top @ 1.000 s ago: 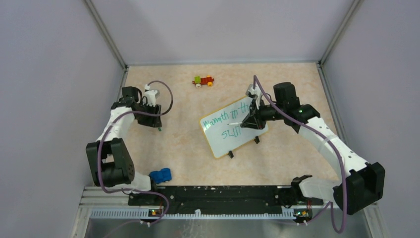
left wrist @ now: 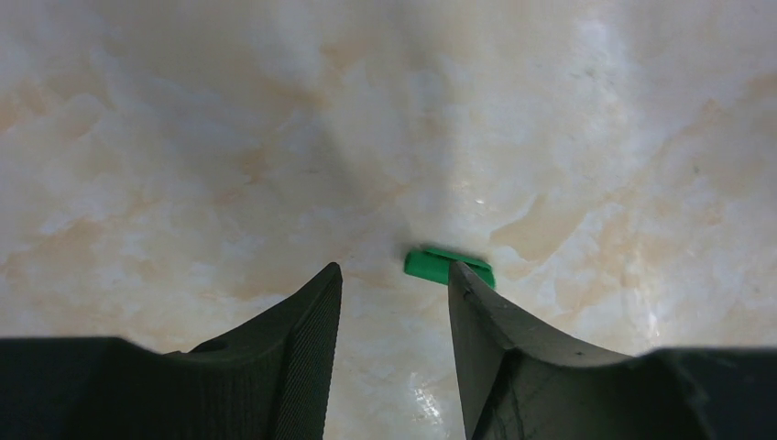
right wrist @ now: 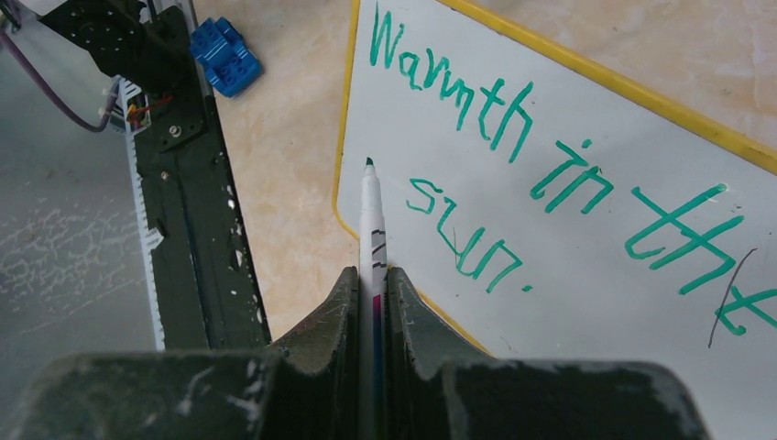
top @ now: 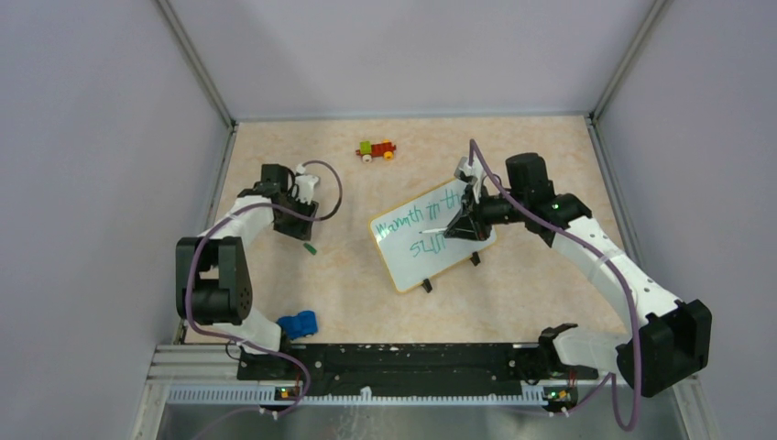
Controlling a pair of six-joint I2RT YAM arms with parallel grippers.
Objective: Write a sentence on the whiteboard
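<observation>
The whiteboard (top: 408,258) has a yellow edge and green handwriting reading "Warmth in th…" with "sun." below; my right arm covers part of it in the top view. My right gripper is shut on a white marker (right wrist: 371,220), its green tip uncapped and pointing over the board's left part. Whether the tip touches the board cannot be told. A small green cap (left wrist: 429,266) lies on the table on the left side. Over it stands my left gripper, open, with the cap partly behind the right-hand finger (left wrist: 476,316) in the left wrist view.
A blue toy block (top: 298,324) lies at the front left. Towards the back stands a small red, green and yellow toy vehicle (top: 376,150). Bare table separates the cap from the whiteboard.
My left gripper has shifted right. The green cap, earlier just peeking out at its fingertips, now lies clear of them, further right and nearer the front. Right arm, marker and board look unchanged.
</observation>
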